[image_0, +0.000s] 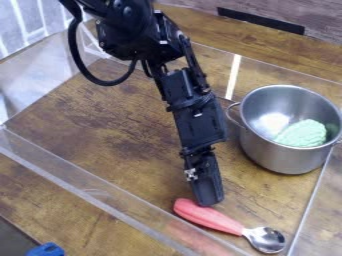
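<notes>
A black robot arm reaches down from the top centre, its gripper (206, 196) low over the wooden surface, just above and behind a spoon with a red handle (206, 216) and metal bowl (265, 239). The fingers look shut, with nothing visible between them. A steel pot (278, 156) stands to the right of the gripper, holding a pale green textured object (302, 133).
A clear plastic edge (100, 197) runs along the front left. The wooden surface (94, 120) left of the arm is clear. A blue item (44, 249) sits in the lower left corner.
</notes>
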